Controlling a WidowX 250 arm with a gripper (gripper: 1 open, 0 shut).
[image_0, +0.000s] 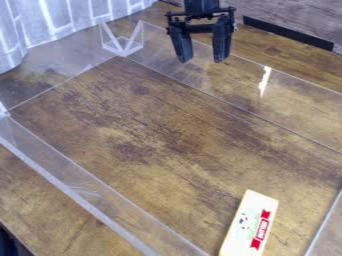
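Observation:
My black gripper (202, 46) hangs at the top centre, above the back of a clear-walled enclosure, its two fingers apart with nothing between them. A cream rectangular box (249, 224) with a red label and small green print lies on the wooden floor at the near right, far from the gripper.
Clear plastic walls (74, 187) border the wooden work area (147, 150), with a clear corner piece at the back left. A white curtain (34, 25) hangs at the top left. The middle of the floor is bare.

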